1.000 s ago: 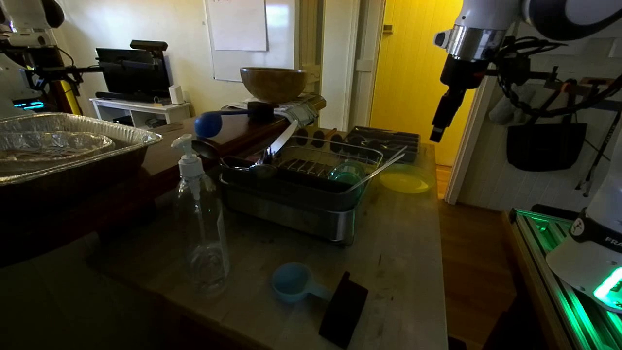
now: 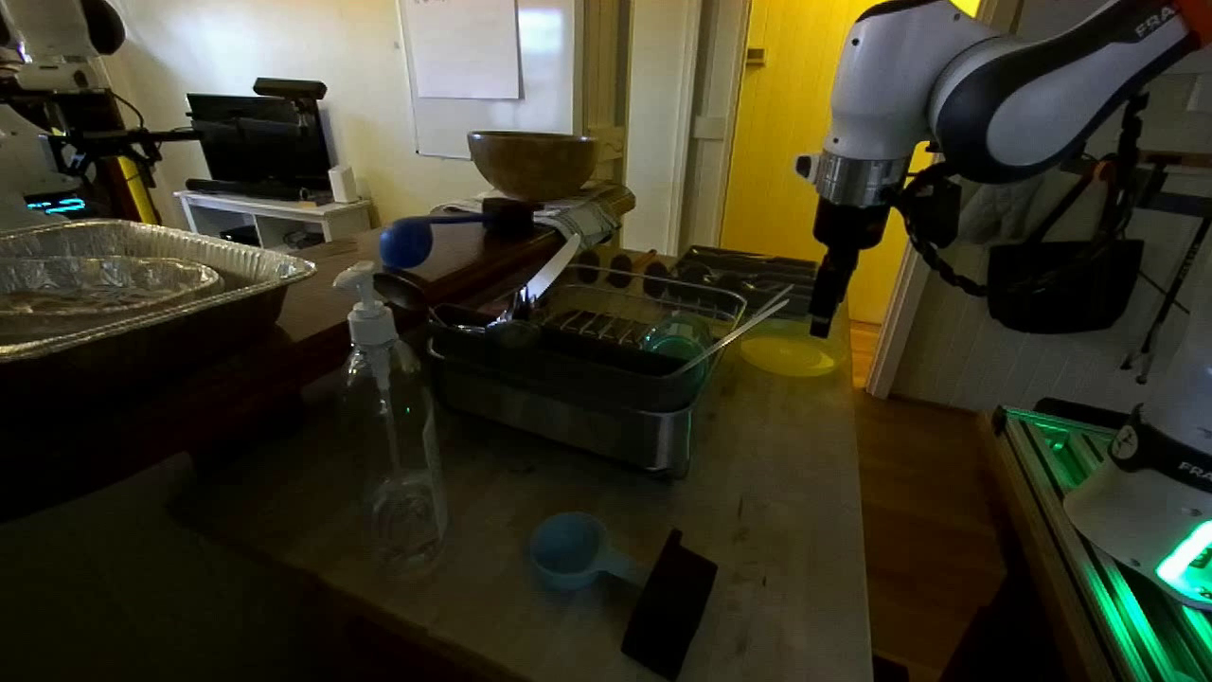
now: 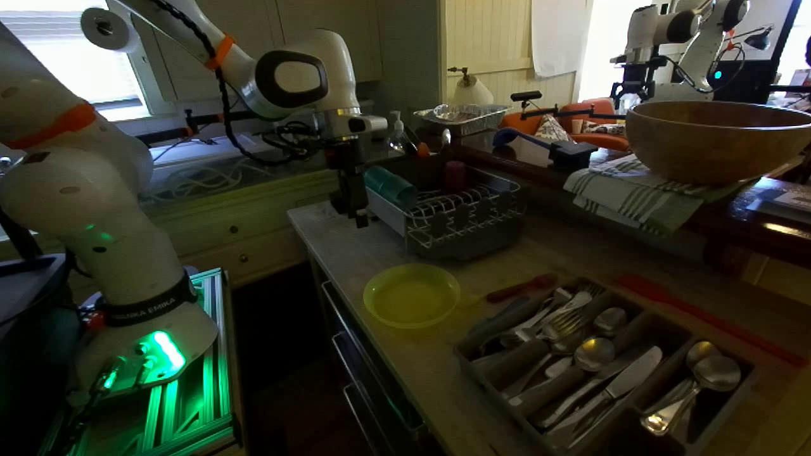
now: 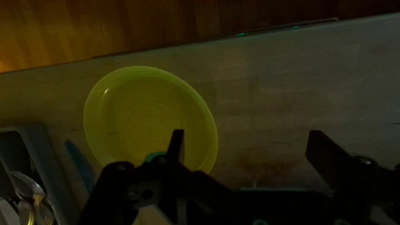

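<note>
My gripper is open, its two dark fingers wide apart with countertop and part of the yellow plate seen between them. Below it, in the wrist view, a yellow plate [image 4: 146, 112] lies flat near the counter's edge, partly covered by one finger. Exterior view 2 has the plate [image 3: 411, 295] empty on the counter, with the gripper [image 3: 353, 216] higher up and behind it, beside the dish rack [image 3: 471, 228]. A teal cup [image 3: 391, 187] lies tilted in that rack. In exterior view 1 the gripper [image 2: 824, 324] hangs above the plate [image 2: 790, 352].
A grey cutlery tray [image 3: 486, 368] full of silverware sits near the plate, with a red utensil [image 3: 715, 319] alongside. A clear pump bottle [image 2: 398, 477] and a light-blue scoop [image 2: 568, 551] stand nearer exterior view 1. A wooden bowl [image 3: 715, 144] rests on the raised ledge.
Over the last second my arm has come down and to the left in exterior view 1, bringing the gripper lower, close over the plate's area. The objects on the counter have stayed put.
</note>
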